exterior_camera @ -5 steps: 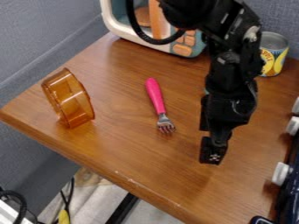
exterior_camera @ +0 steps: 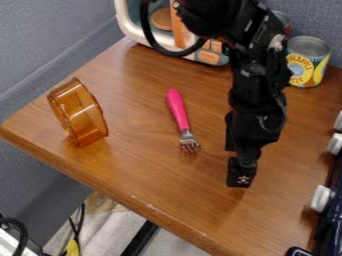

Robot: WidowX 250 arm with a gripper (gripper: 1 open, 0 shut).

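My black gripper (exterior_camera: 242,174) points down low over the wooden table (exterior_camera: 134,180), right of centre, with its fingertips near the tabletop; whether it is open or shut is hard to tell from this side. A fork with a pink handle (exterior_camera: 177,112) lies to its left, tines toward the front, apart from the fingers. A translucent amber bowl (exterior_camera: 78,112) stands on its side near the left edge of the table.
A can with a yellow label (exterior_camera: 306,66) stands at the back right. A toy-like appliance (exterior_camera: 131,20) is at the back. A dark device with white knobs (exterior_camera: 329,210) lines the right edge. The front middle is clear.
The arm has shifted slightly over the last second, with small movement of the gripper to the left. The fork and bowl have not moved.
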